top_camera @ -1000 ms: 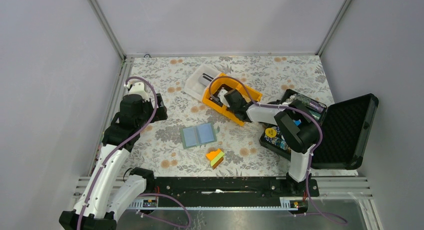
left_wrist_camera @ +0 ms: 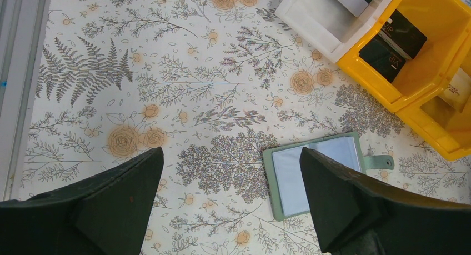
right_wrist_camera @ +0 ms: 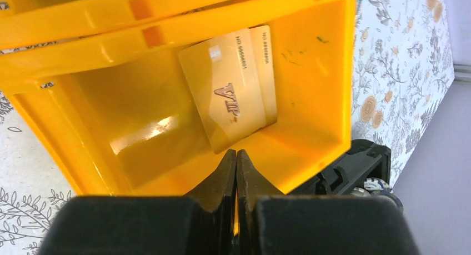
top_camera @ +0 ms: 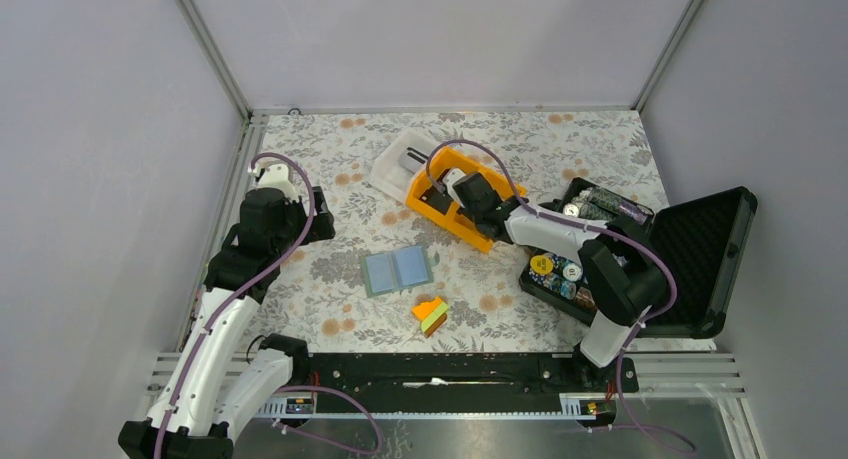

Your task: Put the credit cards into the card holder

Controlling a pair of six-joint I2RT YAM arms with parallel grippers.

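Two overlapping gold VIP cards (right_wrist_camera: pixel 222 91) lie in the yellow bin (right_wrist_camera: pixel 314 71), against its divider side, in the right wrist view. My right gripper is shut with bare fingertips, just short of the upper card's lower corner and outside it. Two black VIP cards (left_wrist_camera: pixel 396 44) rest in the neighbouring yellow compartment in the left wrist view. Below the bins lies the card holder (top_camera: pixel 396 270), spread open, pale blue pockets up, with a green edge and tab. Far to its left, my left gripper is wide open and empty.
A white bin (top_camera: pixel 400 164) with a dark-and-silver item adjoins the yellow bins. An open black case (top_camera: pixel 560 279) full of round and printed items sits under the right arm. A cake-like toy (top_camera: pixel 431 316) lies in front. Bare tabletop separates the left gripper from the holder.
My right gripper has shifted slightly over the yellow bin. Its fingers closed just short of the two gold VIP cards and caught neither. The gold cards stay in the bin. The left arm has not moved.
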